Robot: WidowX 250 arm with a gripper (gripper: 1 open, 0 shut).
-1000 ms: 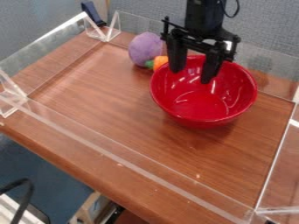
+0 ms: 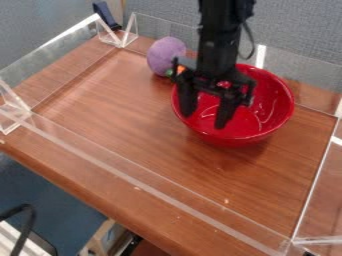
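The black gripper [image 2: 211, 98] hangs low over the red bowl [image 2: 259, 114], its two dark fingers reaching down at the bowl's left and middle with a gap between them; the view is blurred there, and nothing clearly shows between them. A purple round object [image 2: 166, 52] sits behind the bowl to the left, with a small orange item partly hidden beside it.
Clear plastic walls line the wooden table [image 2: 120, 130] on all sides. The table's left and front areas are bare. A grey padded wall stands behind.
The arm has moved down and slightly toward the front, so the gripper sits lower in front of the bowl's back part and covers the orange item more.
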